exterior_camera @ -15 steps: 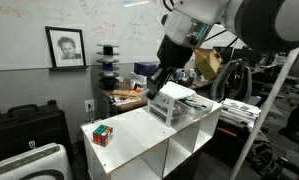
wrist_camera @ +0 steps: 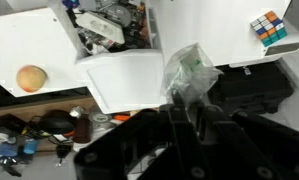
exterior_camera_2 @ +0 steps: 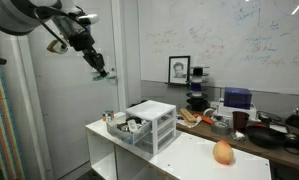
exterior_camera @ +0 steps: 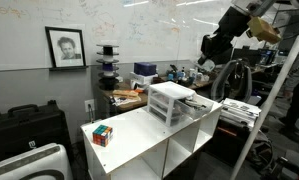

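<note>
In the wrist view my gripper is shut on a pale, partly see-through crumpled thing [wrist_camera: 191, 72], perhaps a plastic bag or wrap. Exterior view 2 has the gripper [exterior_camera_2: 102, 76] high in the air, left of and above the white drawer unit [exterior_camera_2: 157, 122] and the grey bin [exterior_camera_2: 129, 132]. The same drawer unit [exterior_camera: 170, 103] stands on the white shelf top in exterior view 1, below and left of the gripper [exterior_camera: 201, 66]. Much of the fingers is dark and hard to make out.
A Rubik's cube [exterior_camera: 102, 135] sits at one end of the white shelf [exterior_camera: 139, 140]. A round orange-brown thing [exterior_camera_2: 223, 152] rests on the same top in exterior view 2. Behind are a wooden counter with pans and a stacked black stand [exterior_camera: 108, 65]. Air around the gripper is free.
The arm has swung right and upward in exterior view 1, from in front of the drawer unit to above and right of it. Cube and drawer unit stay put.
</note>
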